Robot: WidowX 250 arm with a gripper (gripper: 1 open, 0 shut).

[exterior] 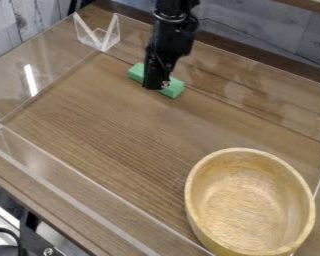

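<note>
My black gripper (pixel 159 80) reaches down from the top centre onto a green block (pixel 170 87) lying on the wooden table at the back. The gripper covers the middle of the block, with green showing on both sides of it. The fingertips look close together; whether anything is between them is hard to see.
A large tan round bowl (pixel 250 218) sits at the front right. A clear plastic object (pixel 99 32) stands at the back left. The middle and front left of the wooden table (pixel 96 140) are clear, and walls border the back.
</note>
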